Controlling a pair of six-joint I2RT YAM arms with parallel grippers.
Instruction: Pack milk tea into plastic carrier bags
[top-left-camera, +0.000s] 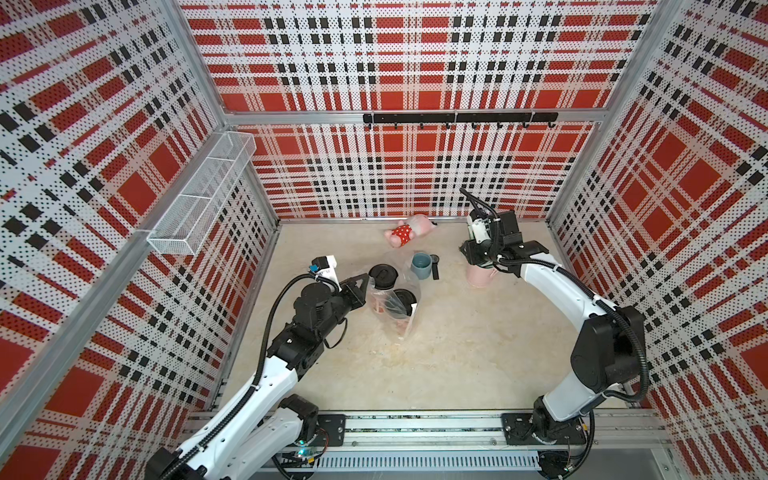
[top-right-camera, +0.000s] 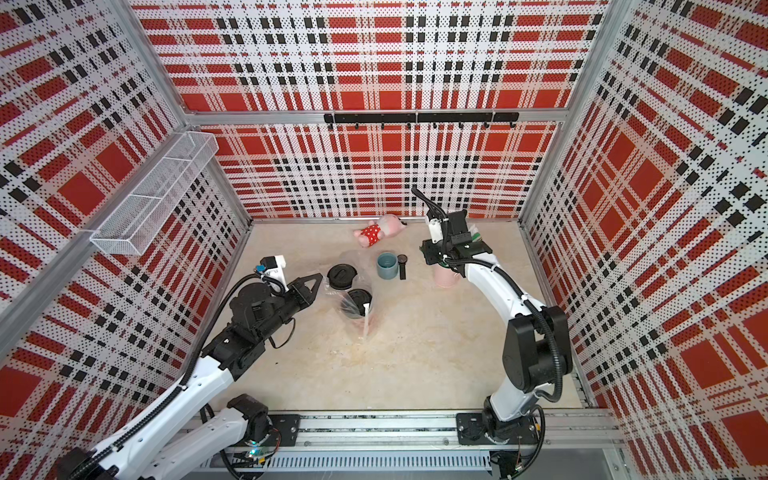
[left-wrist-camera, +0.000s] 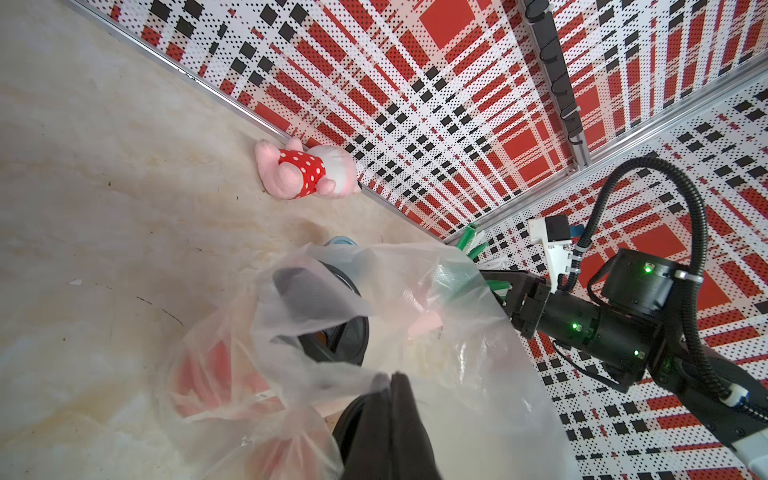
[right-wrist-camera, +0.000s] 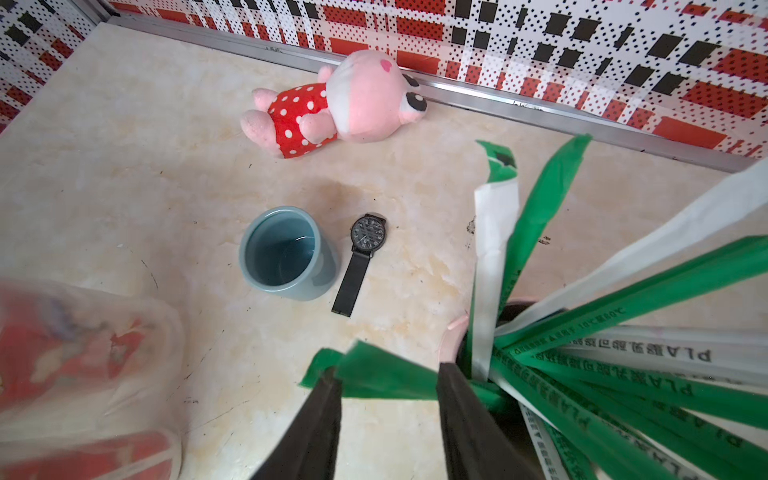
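Observation:
Two cups with black lids, one lid (top-left-camera: 384, 277) behind the other (top-left-camera: 404, 301), stand inside a clear plastic bag (top-left-camera: 397, 326). My left gripper is shut at the bag's side; film reaches its tips, but whether any is pinched cannot be told. A pink holder (top-left-camera: 481, 277) at the right bears several green and white paper-wrapped straws (right-wrist-camera: 640, 380). Over the holder's left side, my right gripper is part open. One green straw (right-wrist-camera: 392, 372) crosses the gap at its fingertips; the fingers do not visibly close on it.
A blue-grey cup (right-wrist-camera: 288, 253) and a black watch (right-wrist-camera: 360, 260) lie between bag and holder. Behind them is a pink plush toy (right-wrist-camera: 336, 108) near the back wall. A white wire basket (top-left-camera: 204, 192) hangs on the left wall. The table's front is clear.

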